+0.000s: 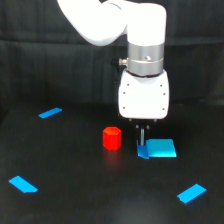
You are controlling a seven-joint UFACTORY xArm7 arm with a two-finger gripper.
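My white gripper points down from the arm at the top of the camera view, its thin fingers over a small dark-blue object. At this size I cannot tell whether the fingers are open or shut, or whether they touch it. That object overlaps the left part of a light-blue patch on the dark table. To the left stands a red, faceted block, apart from the fingers.
Other flat blue pieces lie on the black table: one at the far left, one at the near left, one at the near right. The front middle is clear.
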